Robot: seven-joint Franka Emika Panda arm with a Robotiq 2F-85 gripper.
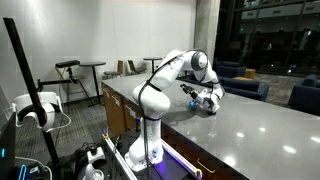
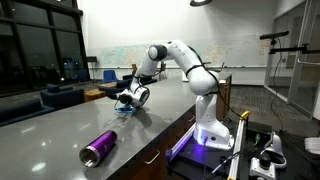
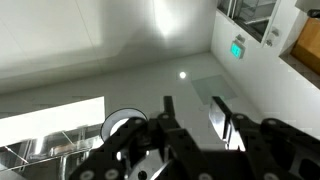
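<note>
My gripper [image 2: 113, 95] is low over the far part of the table [image 2: 45, 137], its dark end reaching out sideways from the white wrist. Just under it a small blue thing [image 2: 125, 108] shows, partly covered by the hand; contact between them cannot be made out. The same blue patch [image 1: 194, 103] appears beside the wrist in exterior view 1. Dark gripper parts [image 3: 205, 148] fill the bottom of the wrist view, but the fingertips and anything between them are not clear there.
A purple cylinder [image 2: 98, 149] lies on its side near the table's front edge in exterior view 2. The table is otherwise mostly bare. Dark sofas [image 1: 240, 86] stand beyond its far side, and a blue chair is off to the left in exterior view 2.
</note>
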